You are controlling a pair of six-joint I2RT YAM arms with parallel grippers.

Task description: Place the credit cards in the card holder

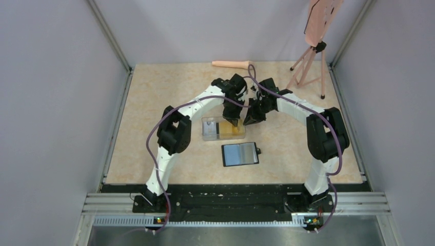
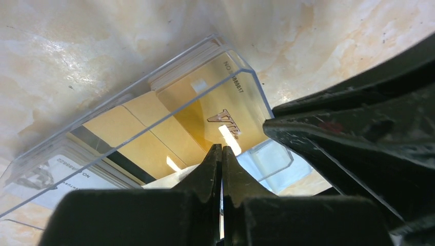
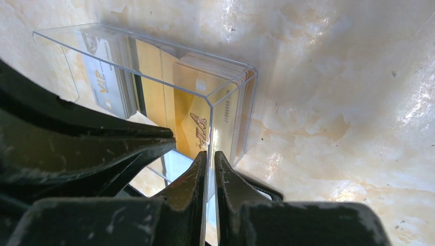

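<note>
A gold VIP card (image 2: 205, 110) lies at the front of a stack in the right end of a clear box (image 1: 209, 137). My left gripper is shut at the card's lower edge, its fingertips together and nothing between them. The card stays outside those fingers. On the other side, my right gripper is shut on the clear box's end wall, whose edge runs between its fingertips. The card holder (image 1: 232, 155) lies spread on the table in front of the box, with pale clear pockets and a black border.
White cards (image 3: 106, 77) stand at the box's left end, with black-striped gold cards (image 3: 154, 77) between the stacks. The two grippers are close together over the box. Bare table extends on both sides; a pinkish roll (image 1: 230, 64) lies at the back.
</note>
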